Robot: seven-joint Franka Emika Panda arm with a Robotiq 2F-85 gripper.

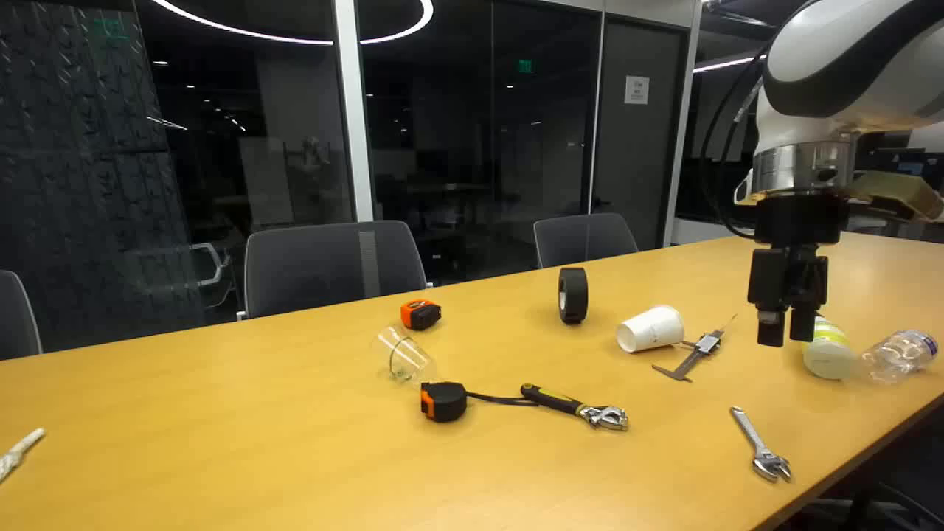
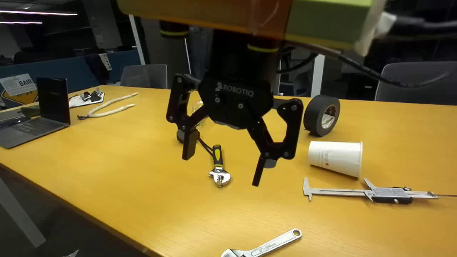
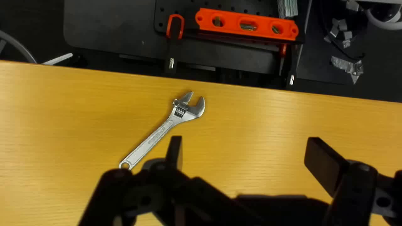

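Note:
My gripper (image 2: 222, 172) hangs open above the table, its black fingers wide apart and nothing between them. In the wrist view the gap between the fingertips shows only bare wood. A silver adjustable wrench (image 3: 150, 139) lies flat by the table's edge, left of that gap and apart from the fingers. Farther in, a second wrench with a black and yellow handle (image 1: 555, 401) rests beside a black and orange tape measure (image 1: 448, 403). A white paper cup (image 2: 336, 157) lies on its side near a digital caliper (image 2: 360, 192).
A roll of black tape (image 1: 573, 296) stands upright toward the far side. Another tape measure (image 1: 420, 314) and a clear glass (image 1: 403, 355) sit mid-table. A yellow-banded container (image 1: 828, 351) and a clear bottle (image 1: 900, 354) lie at the right. The left tabletop is largely clear.

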